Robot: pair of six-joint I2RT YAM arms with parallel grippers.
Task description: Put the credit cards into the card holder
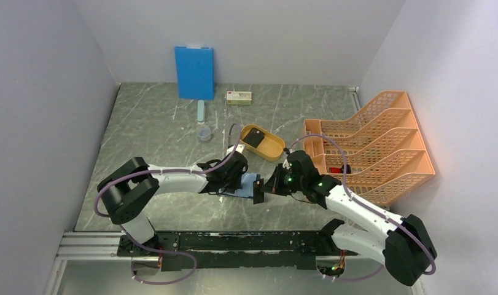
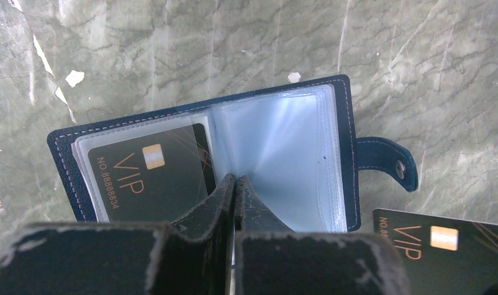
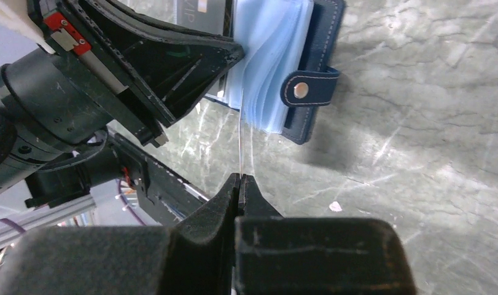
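Note:
The dark blue card holder [image 2: 197, 104] lies open on the table, its strap [image 2: 387, 161] pointing right. Under the clear sleeve of its left page is a black VIP card [image 2: 129, 178]; the right page's pale sleeve [image 2: 277, 141] shows no card. My left gripper is shut at the middle of the holder, apparently pinching the sleeve there. A second black VIP card [image 1: 258, 192] is in my right gripper, which is shut on it. In the right wrist view this card [image 3: 240, 132] appears edge-on, near the holder's right page.
Behind the arms, a yellow tray [image 1: 268, 146] holds another black card [image 1: 254, 137]. An orange rack [image 1: 381, 147] stands on the right. A clear cup [image 1: 203, 132] and a small box [image 1: 239, 98] are farther back. The front table area is free.

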